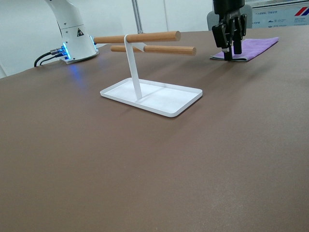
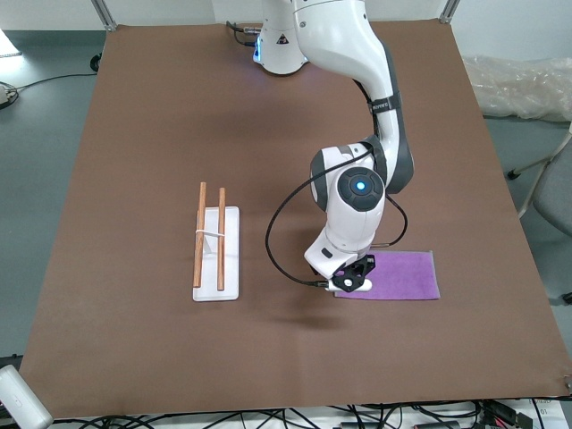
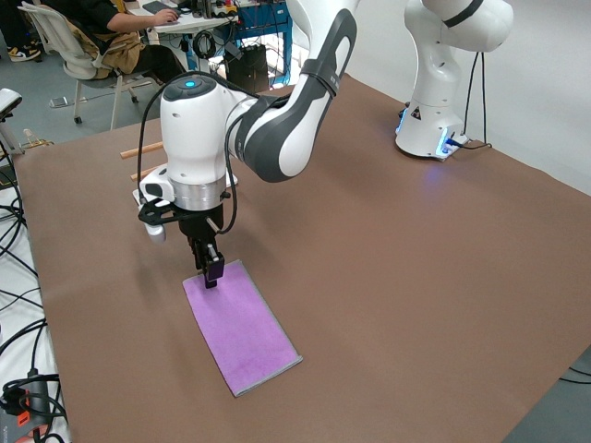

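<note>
A purple cloth [image 2: 402,275] [image 1: 258,47] [image 3: 245,337] lies flat on the brown table. My gripper [image 1: 232,53] [image 3: 209,275] is lowered onto the end of the cloth nearer the rack, fingertips down at its surface; in the left view it is mostly hidden under the arm's wrist. Whether its fingers are closed on fabric I cannot tell. A white rack with two wooden bars [image 2: 222,239] [image 1: 161,36] stands on its white tray [image 2: 229,277] [image 1: 169,100], apart from the cloth and gripper.
The brown table [image 2: 143,331] is otherwise largely clear. The white arm base [image 2: 278,49] stands at the back. Cables run beyond the table's edge, and a person sits past it in the right view.
</note>
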